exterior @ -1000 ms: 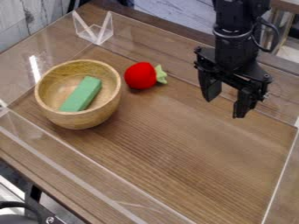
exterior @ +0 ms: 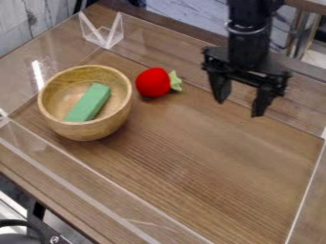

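Note:
The black robot arm reaches down from the top right, with my gripper (exterior: 253, 93) hanging over the right rear of the wooden table. Its black fingers are spread open. A red object with a small green part (exterior: 154, 81) lies left of the gripper. A wooden bowl (exterior: 117, 115) at the left holds a green block (exterior: 90, 101).
A clear wire-like or plastic object (exterior: 99, 31) stands at the back left. The front and right of the table (exterior: 211, 181) are bare. The table's edge runs along the back right.
The arm and gripper have moved slightly back, up the view, from where they were. The bowl, green block and red object have not moved.

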